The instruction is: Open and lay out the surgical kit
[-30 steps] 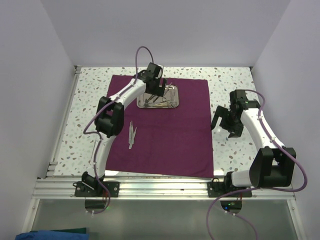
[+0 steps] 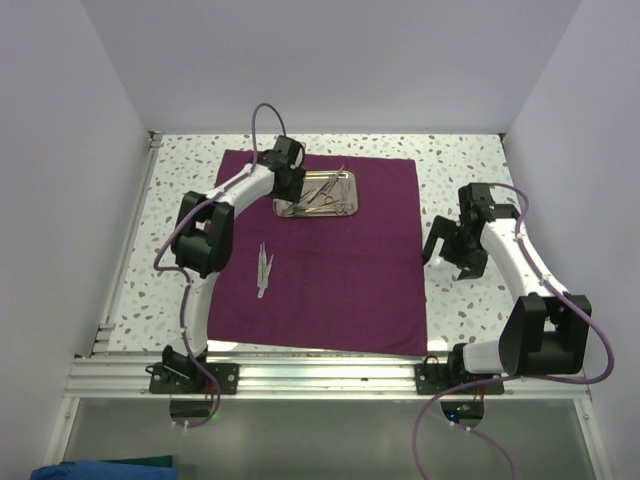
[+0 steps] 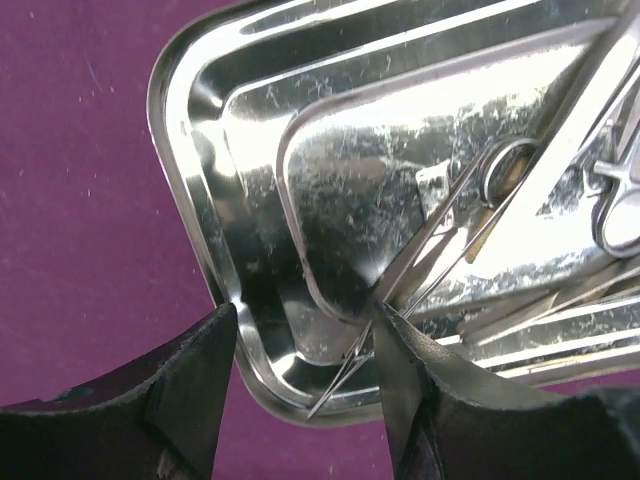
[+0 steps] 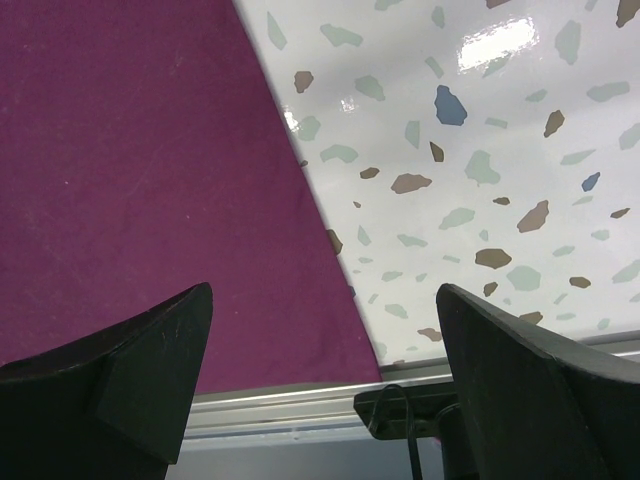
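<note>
The steel tray (image 2: 350, 200) holds scissors and other slim instruments near the back of the purple cloth (image 2: 330, 280). My left gripper hangs over the tray's left end, fingers apart, above the thin tips of an instrument; ring handles (image 3: 625, 215) show to the right. Two slim silver instruments (image 2: 263, 272) lie on the cloth at the left. My right gripper is open over the cloth's right edge, nothing between its fingers.
Speckled white table (image 2: 465, 160) surrounds the cloth. The cloth's middle and front are clear. A blue item (image 2: 105, 470) sits at the bottom left, outside the table.
My left gripper has moved leftward along the tray to its left end. The right arm looks still.
</note>
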